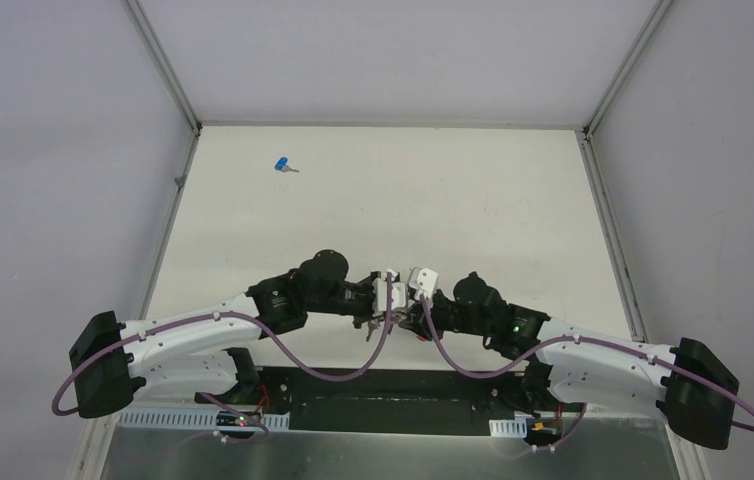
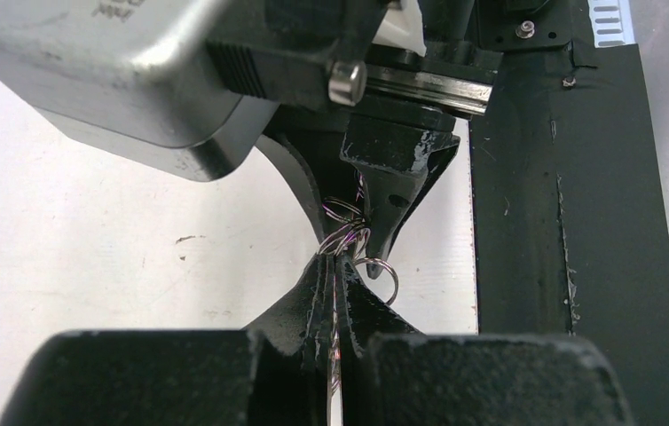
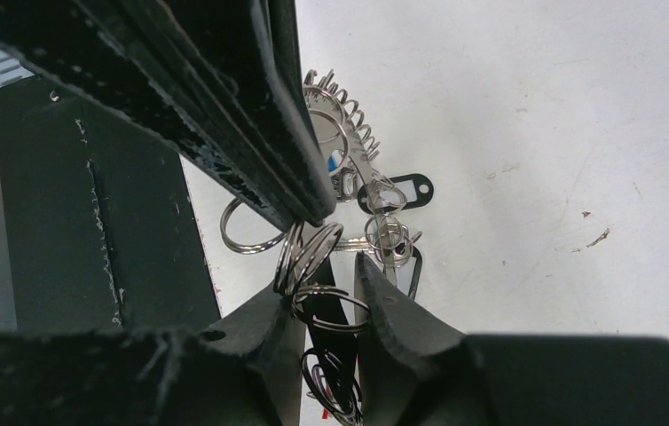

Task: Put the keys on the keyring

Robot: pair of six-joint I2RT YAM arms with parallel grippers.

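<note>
A bunch of metal rings point(image 3: 309, 257) with keys and a black key tag point(image 3: 422, 190) hangs where the two grippers meet low in the middle of the top view. My left gripper is shut, with rings clustered at its tips. My right gripper has its fingers a little apart, with rings between and around them. Whether any key is threaded on a ring cannot be made out. A lone key with a blue head point(image 1: 282, 164) lies at the back left of the table.
The white table point(image 1: 413, 190) is otherwise clear behind the arms. A dark strip point(image 1: 378, 400) runs along the front edge, and walls bound both sides.
</note>
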